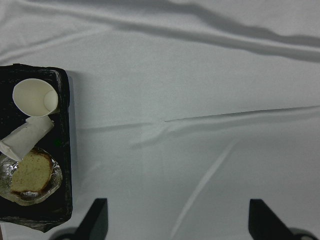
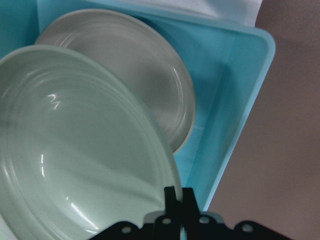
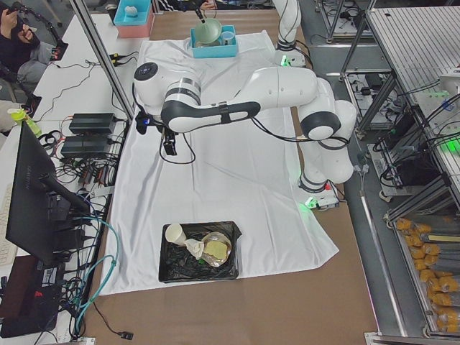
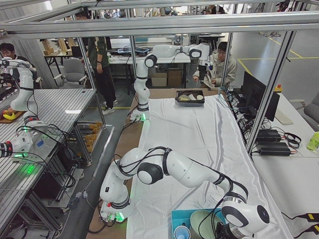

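Observation:
A pale green bowl (image 2: pixel 80 140) is held by my right gripper, shut on its rim, over a blue bin (image 2: pixel 240 90) containing a grey plate (image 2: pixel 150 70); a cup (image 4: pixel 182 232) also sits in that bin. My left gripper stands open above the white cloth, nothing between its fingers. To its left in the left wrist view is a black lined tray (image 1: pixel 62 175) holding a paper cup (image 1: pixel 30 95), a crumpled white paper item (image 1: pixel 22 137) and bread (image 1: pixel 30 172) on foil.
The middle of the white cloth (image 3: pixel 215 187) is largely clear. A monitor (image 3: pixel 32 194), power units and cables line one side of the table. Metal posts rise along the edges.

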